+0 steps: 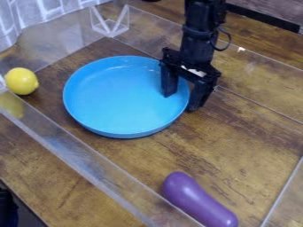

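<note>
My black gripper (pixel 185 86) is low at the right rim of a round blue tray or plate (pixel 116 98), its fingers open, one finger over the rim and the other just outside on the wood. I cannot make out anything between the fingers.
A yellow lemon-like object (pixel 21 81) lies at the left. A purple eggplant-like object (pixel 197 199) lies at the lower right. Clear plastic walls border the wooden surface (pixel 236 133), which is bare to the right of the tray.
</note>
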